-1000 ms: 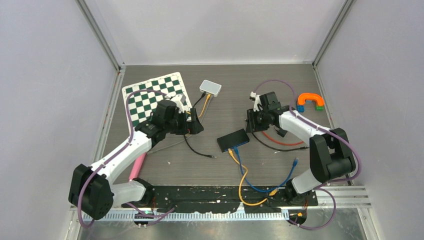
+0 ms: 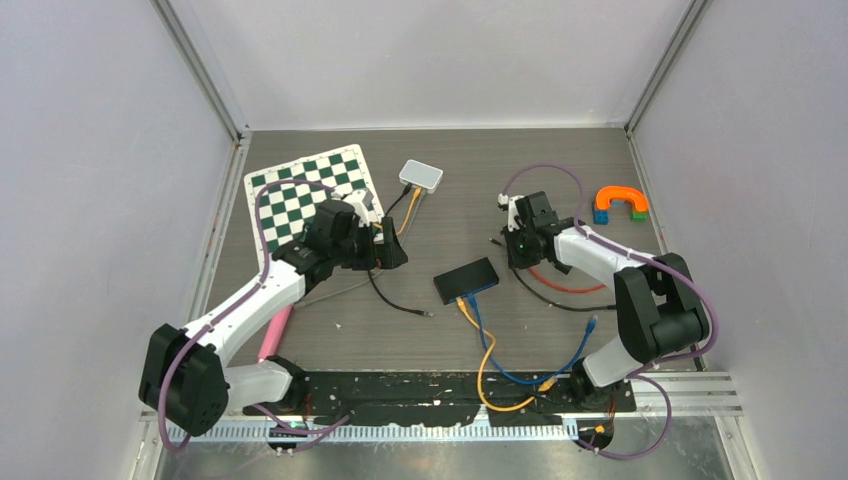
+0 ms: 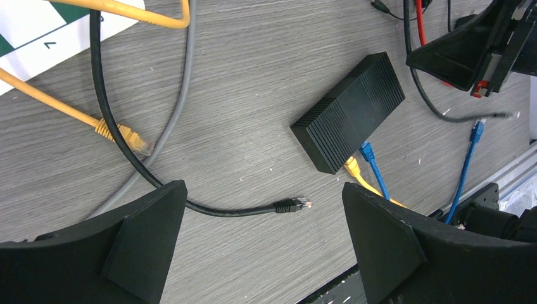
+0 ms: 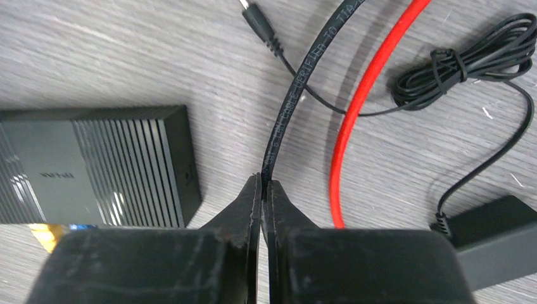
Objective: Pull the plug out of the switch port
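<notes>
The black ribbed box (image 2: 467, 282) lies mid-table, with a yellow plug (image 3: 352, 166) and a blue plug (image 3: 366, 151) at its near side. Right of it, a loose black cable (image 4: 296, 95) runs between the fingertips of my right gripper, which is shut on it. Over the left of the table, my left gripper stands open and empty. A black cable with a free clear-tipped plug (image 3: 292, 205) lies on the table below it. The white box (image 2: 421, 176) at the back has black, yellow and grey cables at its near side.
Near my right gripper are a red cable (image 4: 345, 139), a thin coiled lead (image 4: 468, 66) and a black adapter (image 4: 500, 237). A green-and-white board (image 2: 300, 195) lies back left; an orange arch (image 2: 620, 194) stands back right. Bare table separates the two boxes.
My right gripper has closed on the black cable and shifted slightly right and toward the near side. The cable's right end has moved a little nearer. The left arm has stayed still.
</notes>
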